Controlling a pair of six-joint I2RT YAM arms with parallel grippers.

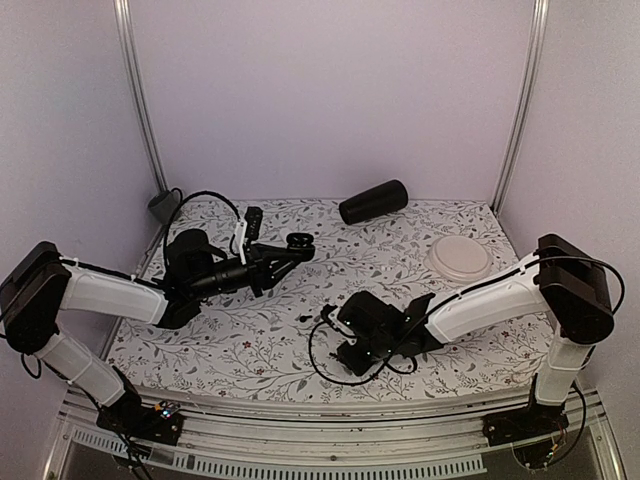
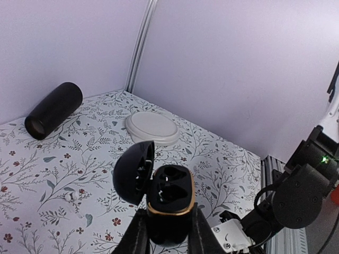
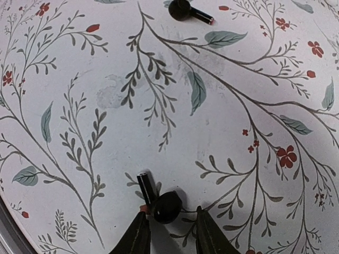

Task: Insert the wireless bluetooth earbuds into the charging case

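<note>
The black charging case has its lid raised and its slots showing. My left gripper is shut on it, holding it above the table at the left of the top view. One black earbud lies on the patterned cloth, its stem pointing up and left in the right wrist view. Over it my right gripper stands partly open, a finger to either side of the bud's round head; nothing looks gripped. Farther off, the other earbud lies on the cloth at the top edge of that view.
A black cylinder lies at the back of the table. The round white lidded object sits at the back right. Between the left gripper and the front edge, the floral cloth is bare.
</note>
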